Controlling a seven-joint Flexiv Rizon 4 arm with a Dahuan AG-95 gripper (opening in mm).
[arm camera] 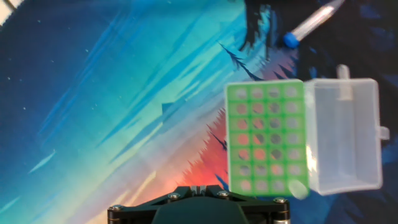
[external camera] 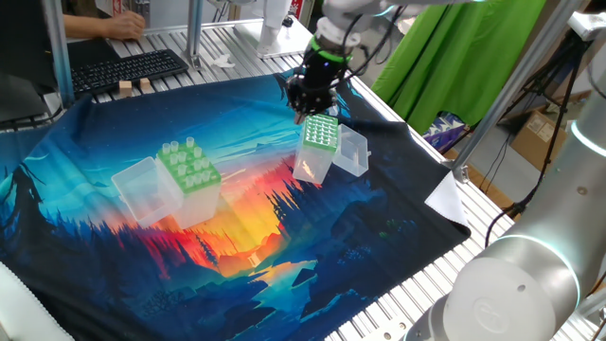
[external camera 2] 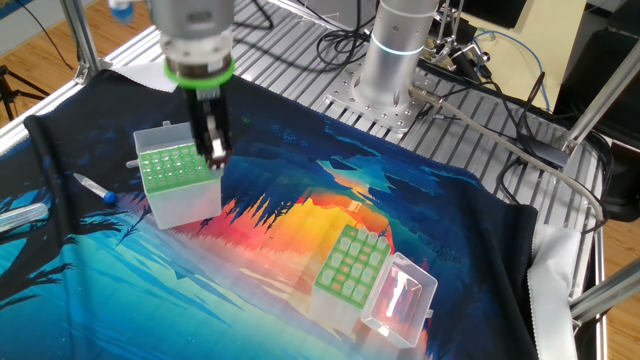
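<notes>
My gripper shows at the bottom of the wrist view, its fingers drawn together at the middle; nothing shows clearly between them. In exterior view 2 its blurred tip [external camera 2: 217,158] hangs by the right side of a clear box [external camera 2: 186,205] with a green rack [external camera 2: 180,166]. The rack's holes look mostly empty, and one pale tube top [arm camera: 298,189] stands out at its corner in the wrist view. That box's clear lid [arm camera: 345,137] lies open. A second clear box [external camera: 197,207] has a green rack [external camera: 177,174] with several clear tubes standing in it.
The second box's open lid [external camera: 148,192] extends to its left in exterior view 1. A blue-capped clear tube [external camera 2: 97,189] lies near the first box. A printed cloth [external camera: 312,256] covers the table, with free room between the boxes. A person's hand [external camera: 124,26] rests by a keyboard [external camera: 133,71].
</notes>
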